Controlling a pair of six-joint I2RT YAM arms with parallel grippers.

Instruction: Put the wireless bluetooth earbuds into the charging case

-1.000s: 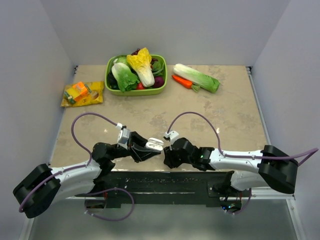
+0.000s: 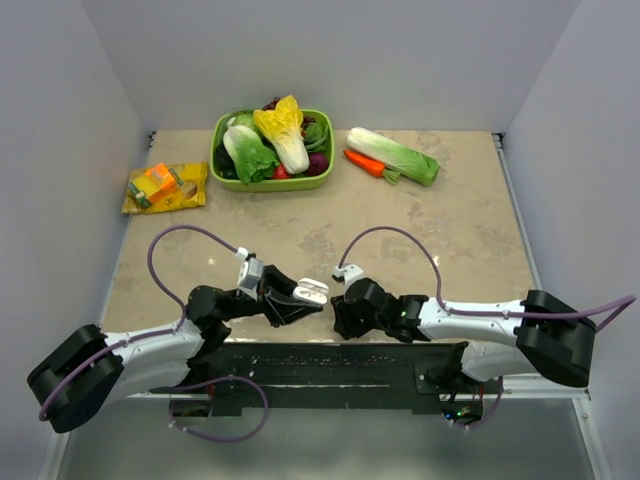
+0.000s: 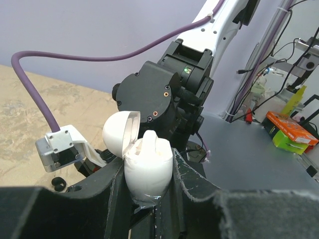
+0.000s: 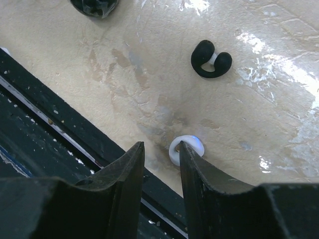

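My left gripper is shut on the white charging case (image 3: pixel 147 169), whose lid stands open; from above it is held up left of centre. My right gripper points down at the worktop, fingers part open. Just beyond its fingertips lies a small white ring-shaped piece (image 4: pixel 195 145), partly behind one finger, apparently an earbud. Farther off lies a black horseshoe-shaped piece (image 4: pixel 211 73) with a light middle, perhaps the other earbud; I cannot tell for sure.
A green basket of vegetables (image 2: pixel 225 178), a cabbage (image 2: pixel 400 155) with a carrot, and a yellow bag (image 2: pixel 180 195) lie at the back. The worktop's dark front edge (image 4: pixel 60 124) runs close by my right gripper. The middle is clear.
Both arms have shifted very slightly to the right in the top view; the case stays in my left gripper.
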